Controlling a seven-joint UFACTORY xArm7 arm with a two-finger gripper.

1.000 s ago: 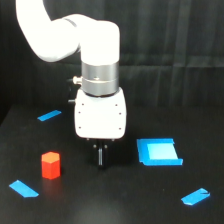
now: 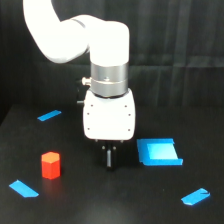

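An orange-red block [image 2: 51,165] with a six-sided outline rests on the black table at the left of the camera view. To its right and a little above the table hangs my gripper [image 2: 110,163], below the white hand of the arm. Its fingers are dark and small against the black background, so I cannot tell how the fingers stand. Clear table lies between the gripper and the block. A light blue square bordered with blue tape [image 2: 159,152] lies to the right of the gripper.
Strips of blue tape lie flat on the table at the back left [image 2: 49,115], front left [image 2: 23,188] and front right [image 2: 195,197]. Black cloth [image 2: 180,60] hangs behind. The front middle of the table is free.
My arm and gripper have shifted slightly to the right, away from the block. The block and the blue square have not moved.
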